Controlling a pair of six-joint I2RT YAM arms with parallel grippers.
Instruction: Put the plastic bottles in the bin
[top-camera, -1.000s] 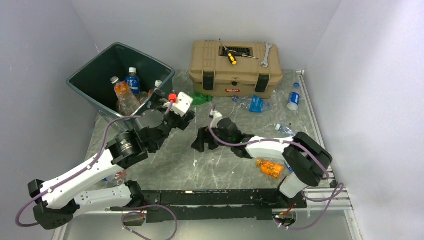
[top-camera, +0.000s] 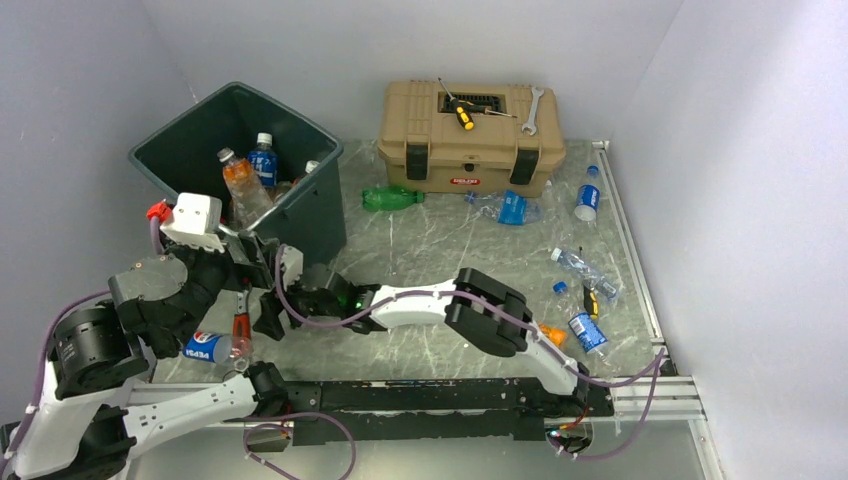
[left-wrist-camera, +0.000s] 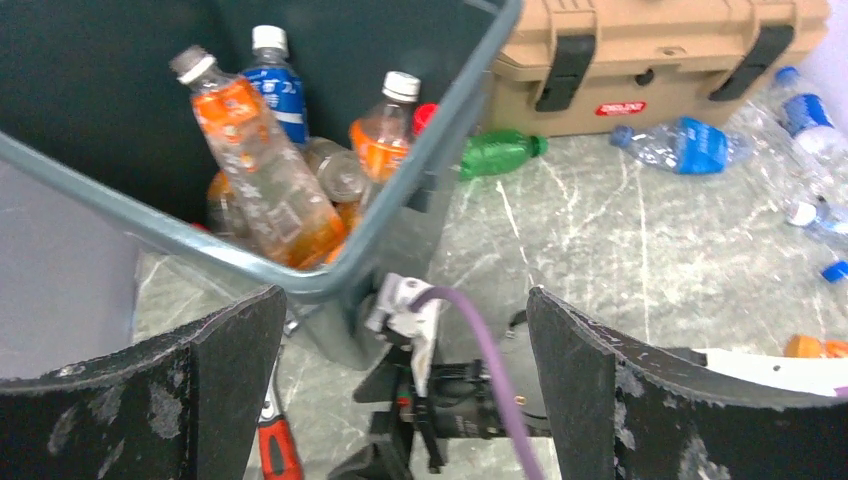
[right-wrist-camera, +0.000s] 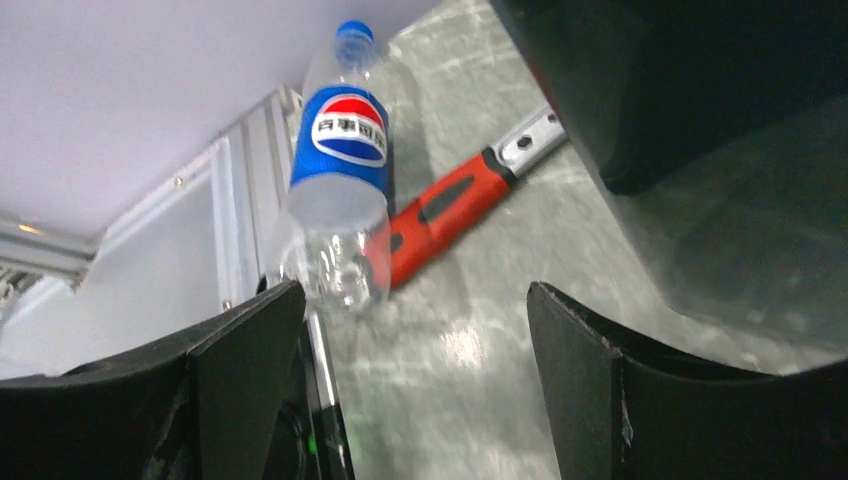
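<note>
A dark green bin (top-camera: 150, 153) at back left holds several bottles. My left gripper (top-camera: 255, 258) is open at its front edge, fingers empty. My right gripper (top-camera: 268, 305) is low beside the bin, fingers apart and empty, facing a Pepsi-type bottle (right-wrist-camera: 340, 140) lying near the left edge beside a red-handled tool (right-wrist-camera: 450, 205). A green bottle (top-camera: 390, 198), a crushed clear bottle (top-camera: 500, 208), more bottles (top-camera: 587, 195) at the right and an orange bottle (top-camera: 551, 333), partly hidden by the right arm, lie on the table.
A tan toolbox (top-camera: 470, 140) with screwdrivers and a wrench on top stands at the back. A yellow-handled tool (top-camera: 590, 303) lies among the right-hand bottles. The middle of the grey table behind the right arm is clear.
My right gripper has moved left from mid-table toward the Pepsi-type bottle. My left arm swung left from the bin's right corner.
</note>
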